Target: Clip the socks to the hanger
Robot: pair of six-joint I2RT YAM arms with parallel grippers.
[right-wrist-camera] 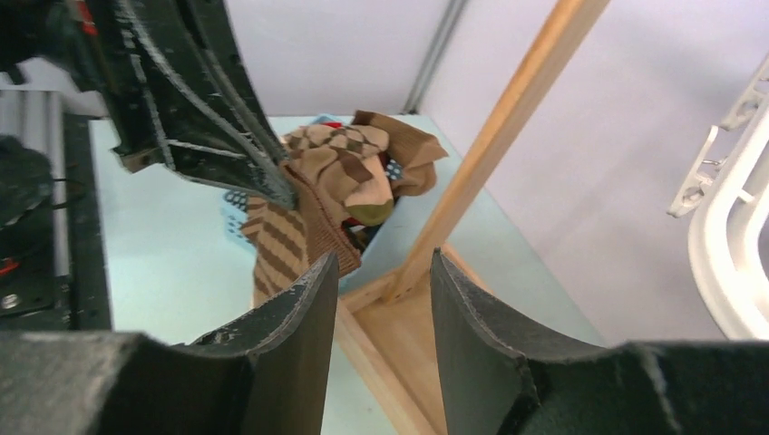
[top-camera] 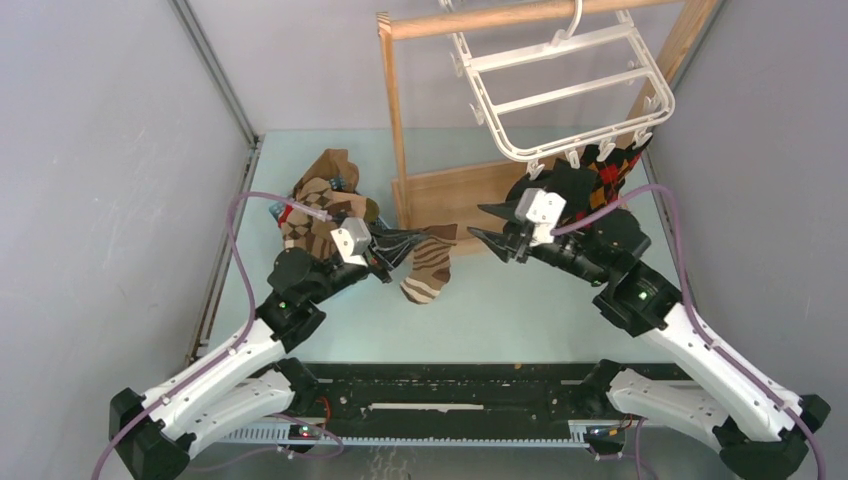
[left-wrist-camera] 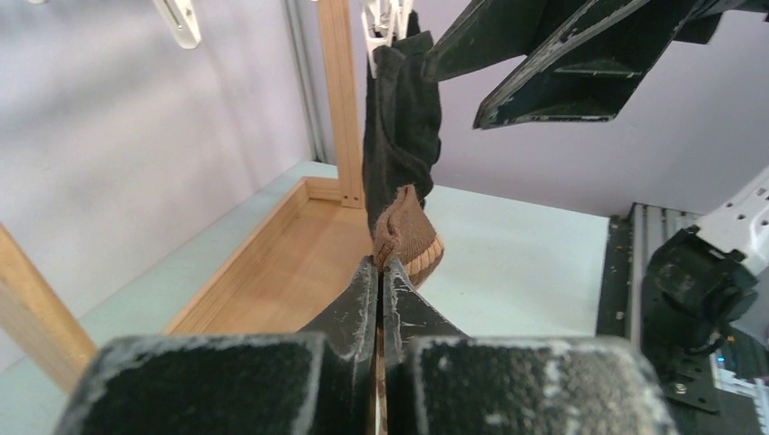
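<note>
A brown striped sock hangs from the tips of my left gripper, which is shut on its cuff edge. In the left wrist view the sock stands out just past the closed fingertips. My right gripper is open and apart from the sock, to its right, with nothing between its fingers; in the right wrist view the sock is seen beyond them. The white hanger hangs from the wooden rack at upper right. A dark sock is clipped on it.
A pile of brown patterned socks lies in a bluish container at the left. The rack's wooden post rises between the pile and the hanger. A red, black and yellow sock also hangs there. The front of the table is clear.
</note>
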